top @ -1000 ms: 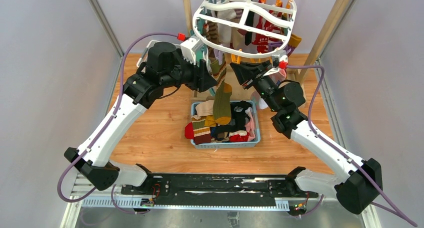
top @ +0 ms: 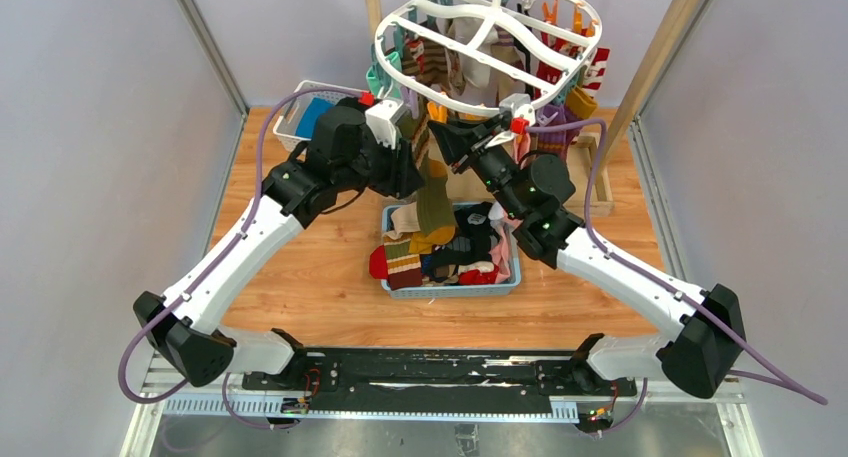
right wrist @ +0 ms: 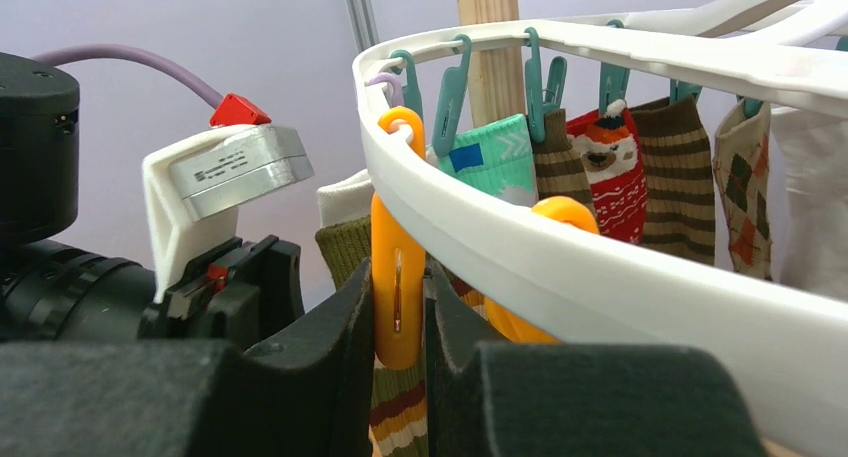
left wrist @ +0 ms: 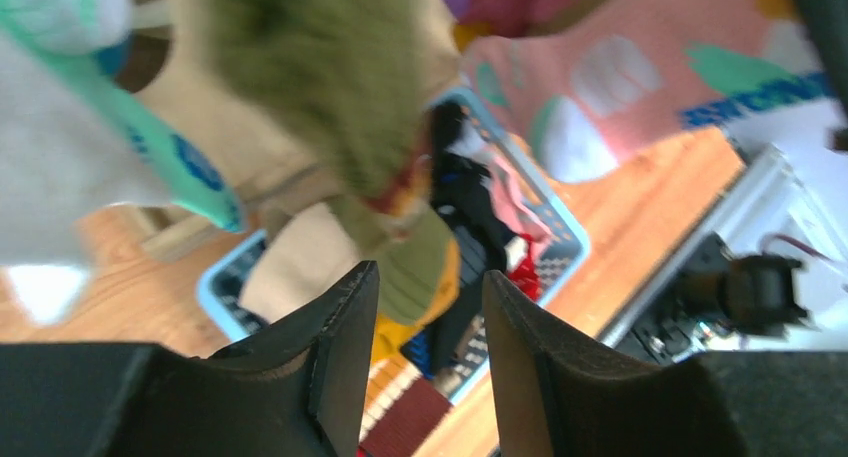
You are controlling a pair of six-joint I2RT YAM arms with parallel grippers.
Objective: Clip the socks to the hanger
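Note:
The round white hanger [top: 487, 17] hangs at the top of the top view, with socks clipped round it. My right gripper is shut on an orange clip [right wrist: 397, 322] at the hanger's near rim. Behind that clip an olive sock with striped bands [right wrist: 400, 412] hangs down; whether the clip bites it cannot be told. The same olive sock [top: 434, 207] dangles above the bin. My left gripper is open beside it, the gap between its fingers empty, and the blurred sock [left wrist: 330, 87] lies beyond the fingertips.
A blue bin [top: 450, 291] of loose socks stands on the wooden floor below. Teal clips [right wrist: 452, 97] holding socks line the hanger, and another orange clip [right wrist: 515, 322] sits close to my right gripper. A white basket [top: 290, 127] is at the back left.
My left gripper has opened and moved down beside the sock. The right gripper has moved left and up with the orange clip, and the hanger has turned and shifted slightly.

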